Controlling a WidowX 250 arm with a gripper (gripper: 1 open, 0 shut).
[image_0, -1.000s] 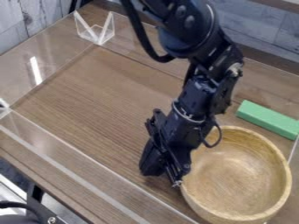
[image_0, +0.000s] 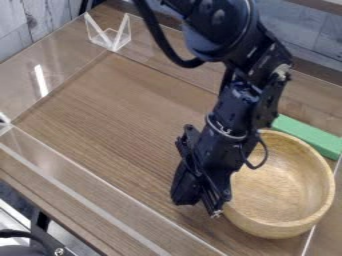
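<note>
The black gripper (image_0: 197, 190) reaches down to the wooden table beside the left rim of a round beige bowl (image_0: 278, 200) at the lower right, partly overlapping it in the view. Its fingertips are dark, and whether anything is between them cannot be made out.
A green bar (image_0: 309, 138) lies behind the bowl at the right. A clear plastic stand (image_0: 110, 30) is at the back left. The left and middle of the table (image_0: 114, 115) are bare.
The bowl has shifted toward the back of the table over the last second. The gripper has moved slightly, staying at the bowl's left side.
</note>
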